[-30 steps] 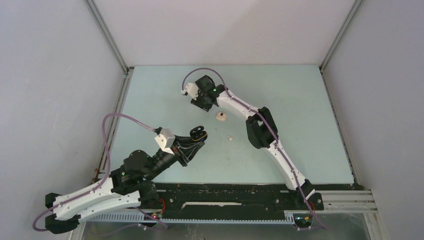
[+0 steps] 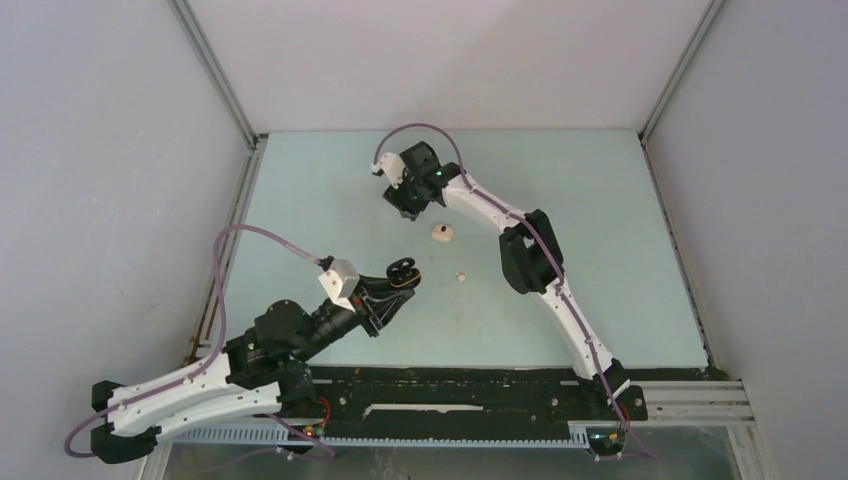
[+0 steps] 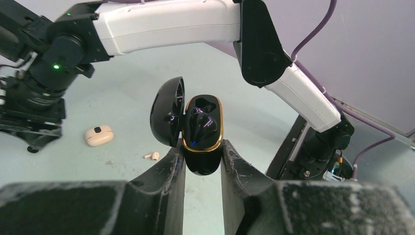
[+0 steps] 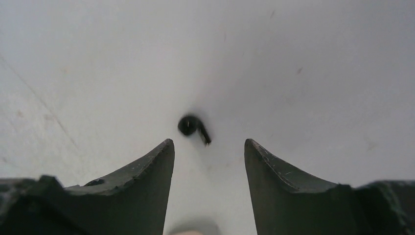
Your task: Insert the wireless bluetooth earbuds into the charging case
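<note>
My left gripper is shut on the black, gold-trimmed charging case (image 3: 202, 137), held upright with its lid open; one compartment looks empty, the other is unclear. In the right wrist view, a small black earbud (image 4: 193, 127) lies on the table between and beyond the fingertips of my right gripper, which is open. In the top view that gripper hangs over the back middle of the table and hides the earbud.
A cream case (image 2: 442, 232) and a small white earbud (image 2: 460, 276) lie mid-table. The table (image 2: 610, 230) is clear to the right and at back left.
The right arm has shifted slightly toward the back and right. The left gripper has moved a little right and toward the front, still holding the case.
</note>
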